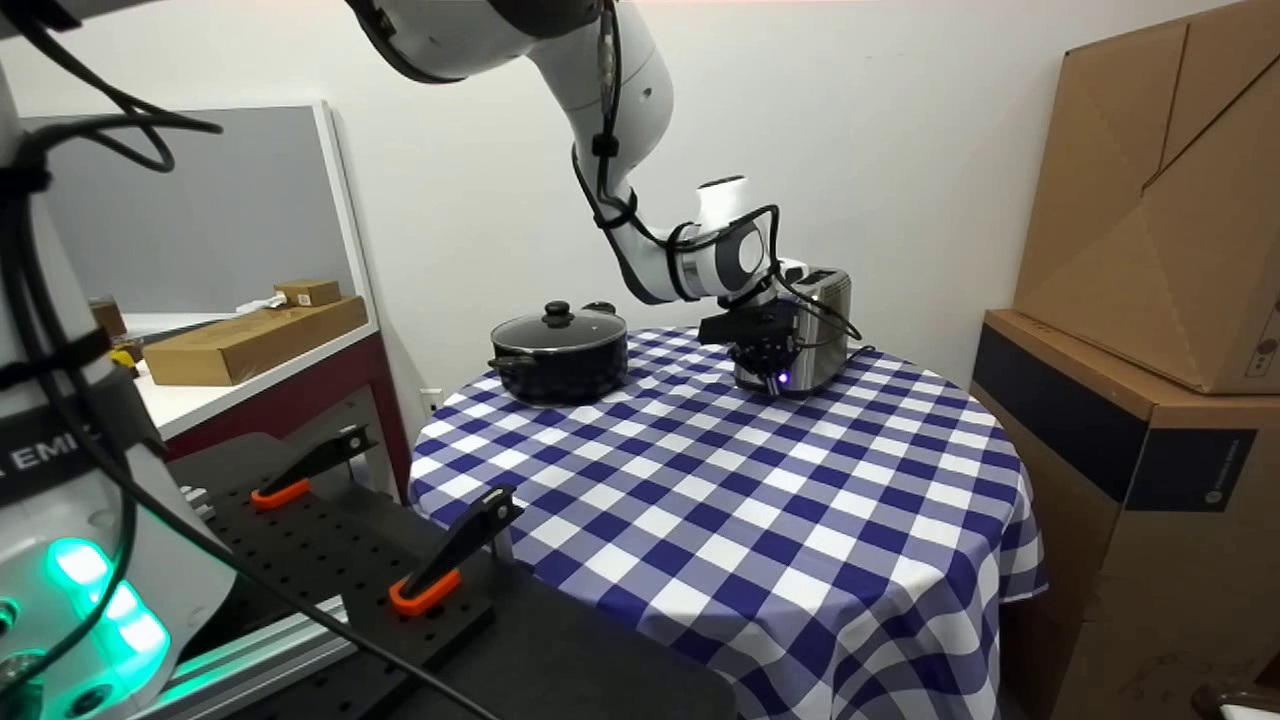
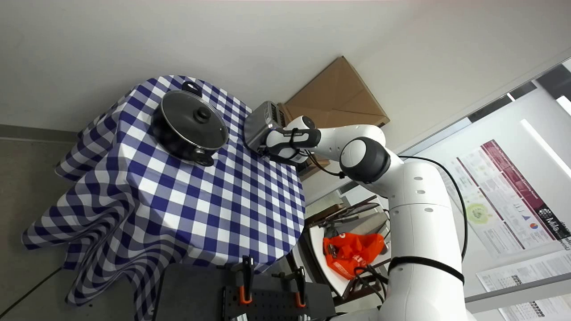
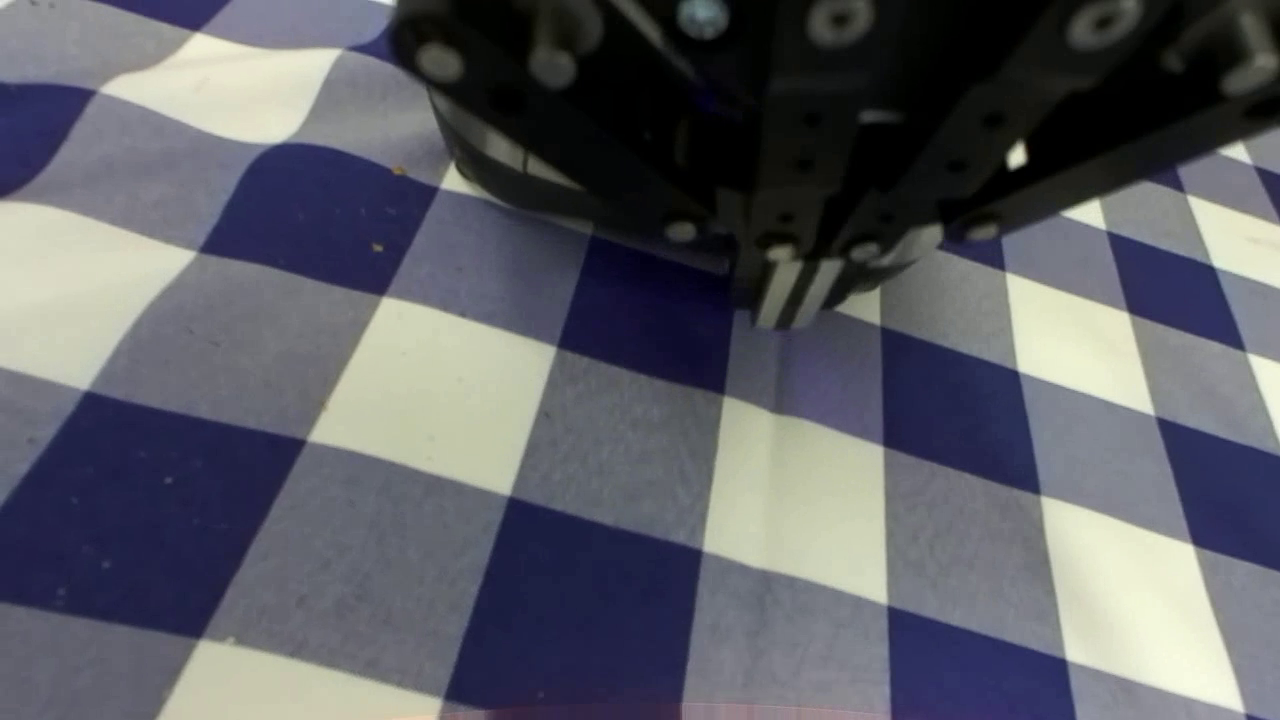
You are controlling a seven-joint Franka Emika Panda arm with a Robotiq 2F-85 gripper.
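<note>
A silver toaster (image 1: 829, 340) stands at the back right of the round table, and my gripper (image 1: 776, 386) is low in front of it, covering part of its near side. In exterior view 2 the toaster (image 2: 260, 126) is partly hidden behind my wrist. The wrist view shows my gripper shut, its pale fingertips side by side with nothing visible between them, just over the checked cloth (image 3: 624, 444). Whether the gripper touches the toaster I cannot tell.
A black pot (image 1: 560, 370) with a glass lid sits at the table's back left. The blue-and-white tablecloth (image 1: 720, 480) is bare across the middle and front. Large cardboard boxes (image 1: 1152, 240) stand to the right, and black clamps (image 1: 462, 546) rise from the near bench.
</note>
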